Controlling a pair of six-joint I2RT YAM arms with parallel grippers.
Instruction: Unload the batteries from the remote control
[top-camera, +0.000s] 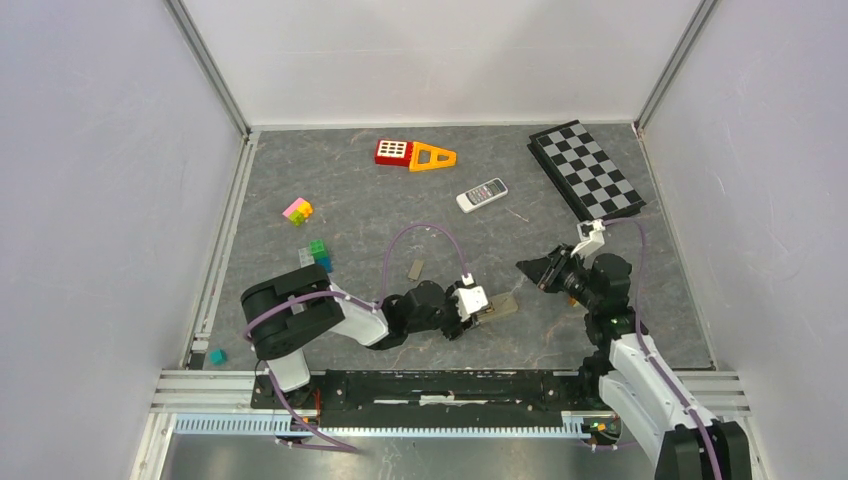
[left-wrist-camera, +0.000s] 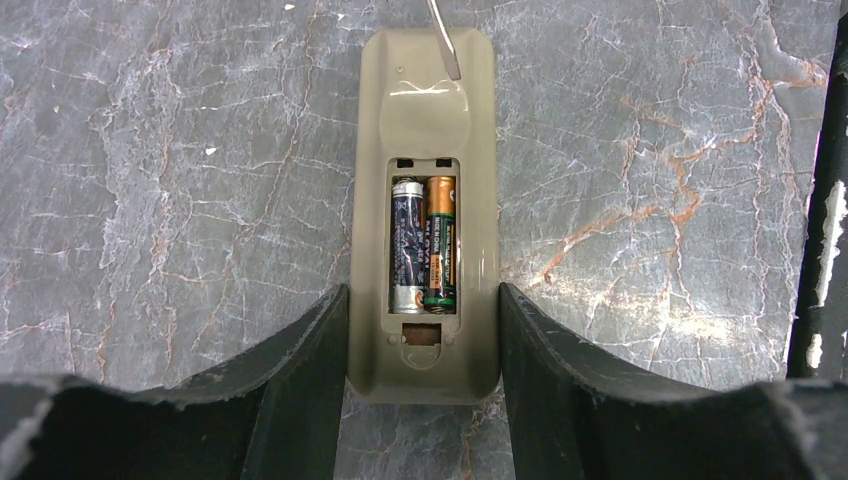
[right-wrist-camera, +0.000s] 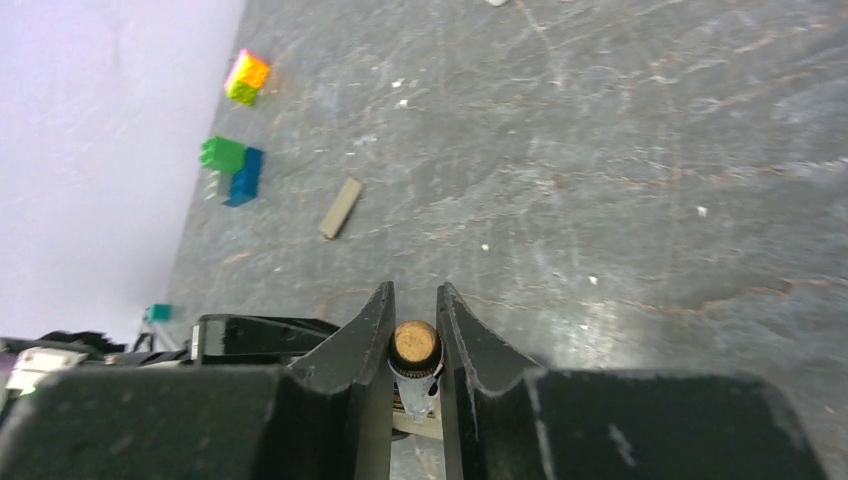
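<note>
The beige remote control (left-wrist-camera: 427, 120) lies face down with its battery compartment uncovered. Inside sit two batteries side by side, a black-and-silver battery (left-wrist-camera: 408, 245) and a green-and-copper battery (left-wrist-camera: 440, 245). My left gripper is shut across the remote's lower end, a finger on each side. Between the fingers of my right gripper is a thin tool (right-wrist-camera: 415, 345), its round brown handle end facing the camera. The tool's metal tip (left-wrist-camera: 450, 60) shows over the far end of the remote, away from the batteries. Whether it touches the casing, I cannot tell.
A small beige cover (top-camera: 415, 270) lies behind the left arm. Farther back are a white remote (top-camera: 482, 195), a red and yellow toy (top-camera: 415, 155) and a checkered board (top-camera: 587, 170). Coloured blocks (top-camera: 318, 252) lie at the left.
</note>
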